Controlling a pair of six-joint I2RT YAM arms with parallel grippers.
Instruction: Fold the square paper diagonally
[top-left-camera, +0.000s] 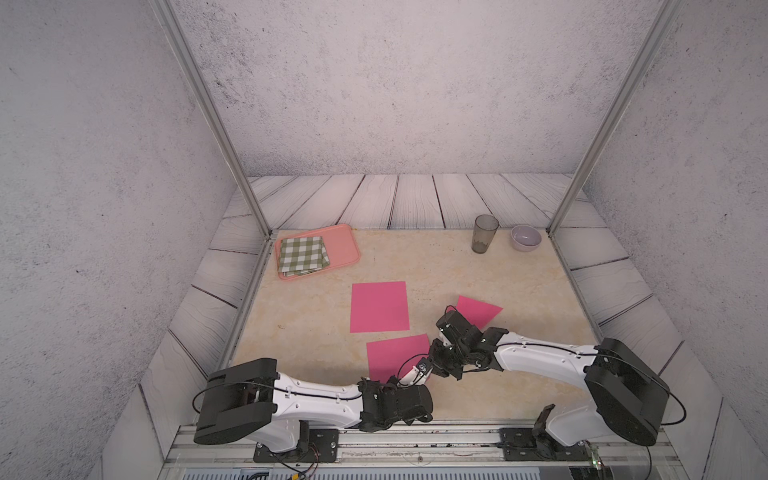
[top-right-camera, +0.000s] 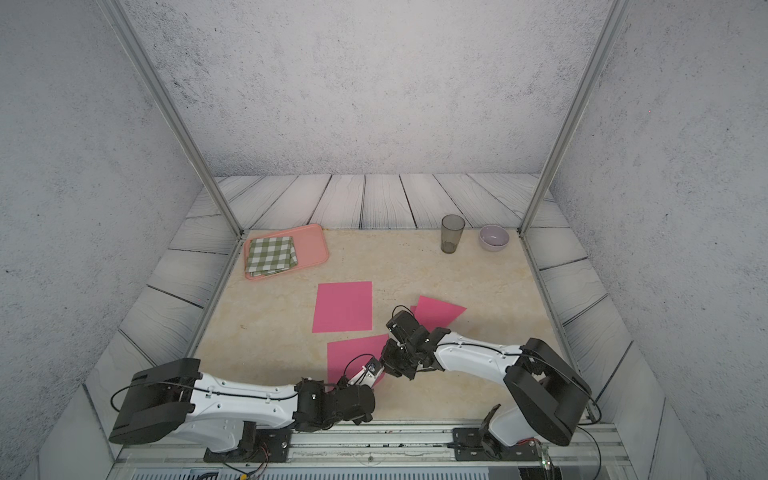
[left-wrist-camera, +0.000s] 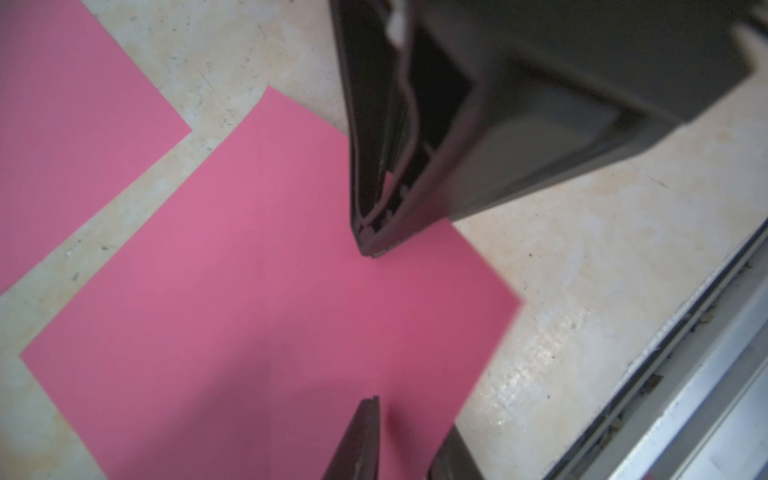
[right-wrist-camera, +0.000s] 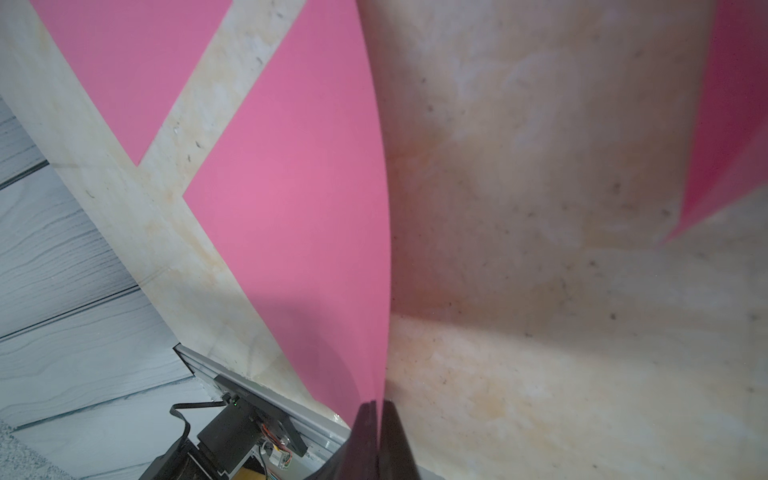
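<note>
The pink square paper (top-left-camera: 393, 352) lies near the front middle, part-covered by both arms. My right gripper has its tips close together at the paper's right edge, with a pink strip between them. That edge is bowed and raised, casting a shadow on the table in the right wrist view. In the left wrist view, the paper (left-wrist-camera: 264, 264) spreads beneath both grippers, and its blurred near-right corner stands off the table. My left gripper is part open over the near edge, pink paper showing between its fingers.
Another pink square (top-left-camera: 379, 307) lies flat just behind. A folded pink piece (top-left-camera: 478, 310) is behind the right arm. Farther back are a pink tray (top-left-camera: 344, 245) with a checked cloth (top-left-camera: 302, 254), a glass (top-left-camera: 484, 233) and a bowl (top-left-camera: 525, 237). The two grippers are very close together.
</note>
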